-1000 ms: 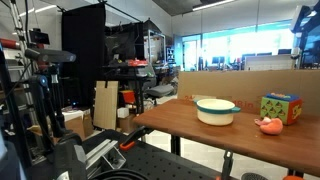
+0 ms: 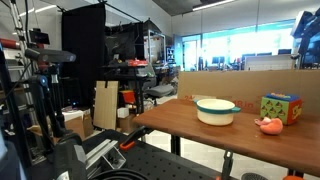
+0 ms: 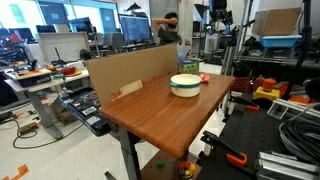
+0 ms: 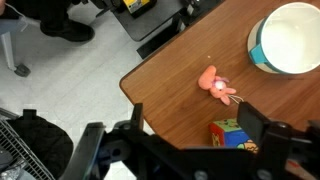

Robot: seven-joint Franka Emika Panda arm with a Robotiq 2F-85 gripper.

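High above the table, my gripper stands open, its two fingers wide apart and nothing between them. In exterior view 1 part of it shows at the top right edge. A pinkish-orange toy lies on the brown table, ahead of the gap between the fingers in the wrist view. A white bowl with a teal rim sits left of the toy in exterior view 1. The colourful box stands behind the toy; in the wrist view the right finger partly covers this box.
A cardboard panel stands along the table's back side. The table's left part is bare in exterior view 1. Cables and black equipment lie beside the table.
The gripper has come lower and further into exterior view 1 at the top right. The bowl, toy and box have not moved.
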